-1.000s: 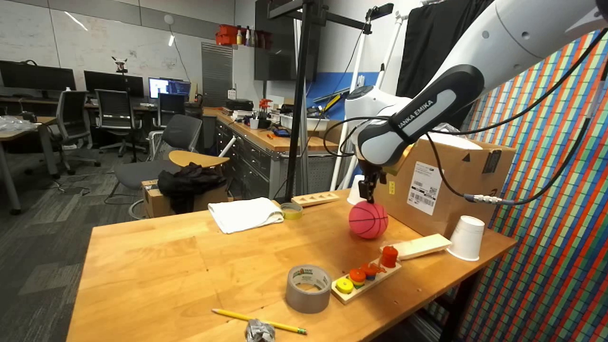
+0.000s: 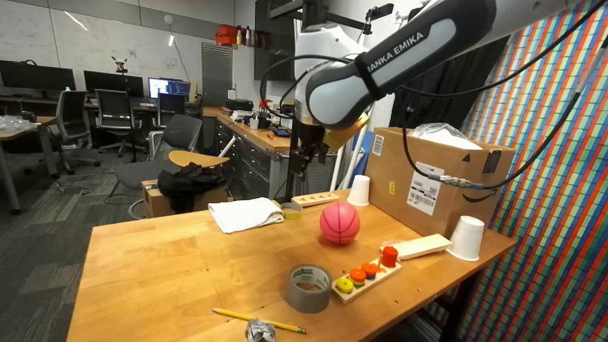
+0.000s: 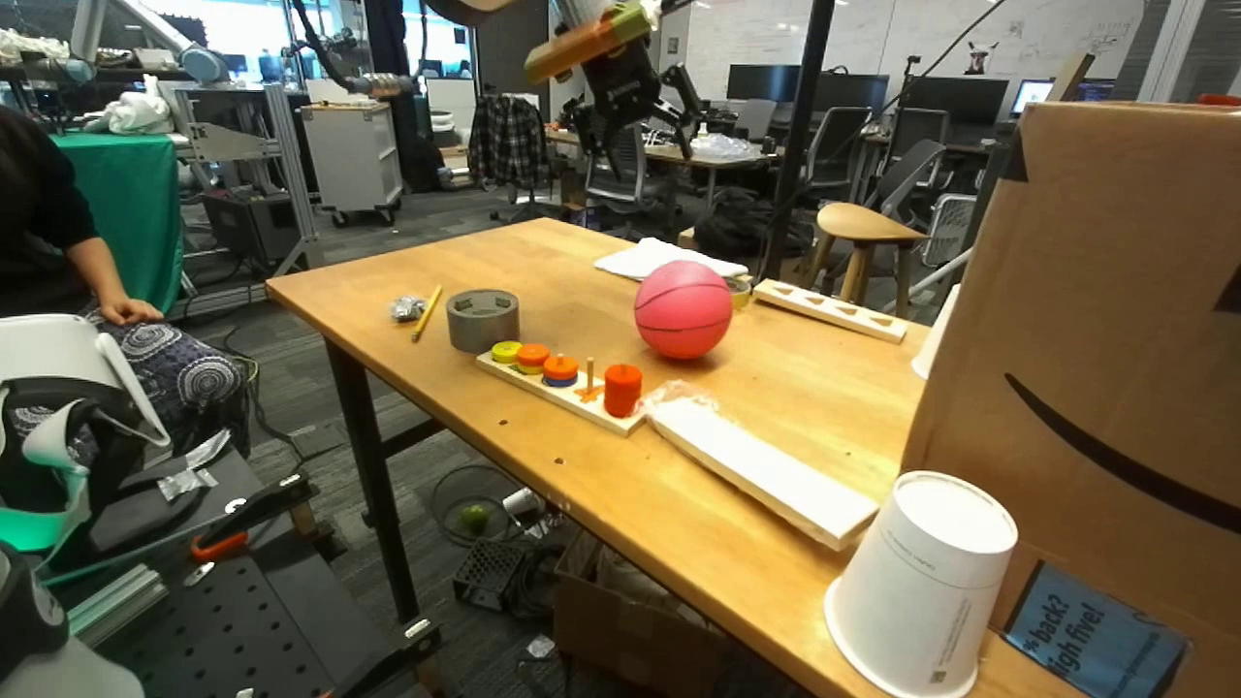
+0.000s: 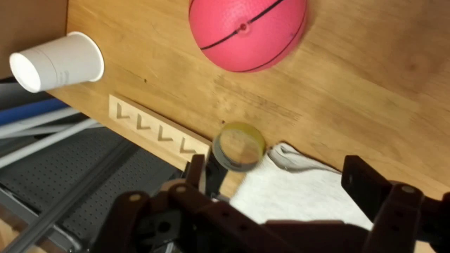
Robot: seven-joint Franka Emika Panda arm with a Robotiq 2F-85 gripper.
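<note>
A pink ball with black basketball lines rests on the wooden table, and its lower part also shows at the top of the wrist view. My gripper hangs in the air well above the table, clear of the ball. In the wrist view the two black fingers stand wide apart, so the gripper is open and holds nothing. Below it lie a folded white cloth and a roll of yellow-green tape beside it.
A slotted wooden strip and a white cup stand by the far edge, near a large cardboard box. Grey tape, a peg board with colored discs and a pencil are nearer. The table's left side is clear.
The arm has risen and swung left in exterior view 1, away from the ball.
</note>
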